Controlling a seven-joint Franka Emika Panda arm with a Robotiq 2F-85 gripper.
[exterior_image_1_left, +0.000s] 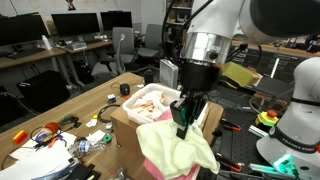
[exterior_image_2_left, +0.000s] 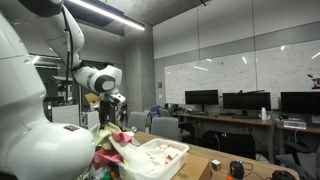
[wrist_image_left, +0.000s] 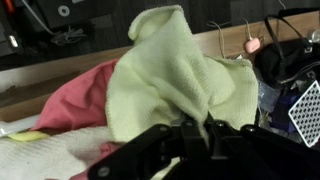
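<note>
A pale yellow-green cloth hangs in folds below my gripper, which is shut on it. In the wrist view the same cloth spreads out from between the dark fingers at the bottom of the picture. Behind it show a red-pink cloth and, at the lower left, a whitish cloth. Exterior view 1 has the pink cloth partly covered by the held one, at the front of the white bin. The fingertips themselves are mostly hidden by cloth.
A white bin with light-coloured contents stands beside the arm on a wooden table. Cables, tools and small parts lie on the table at left in exterior view 1. Dark floor or mat shows at the right.
</note>
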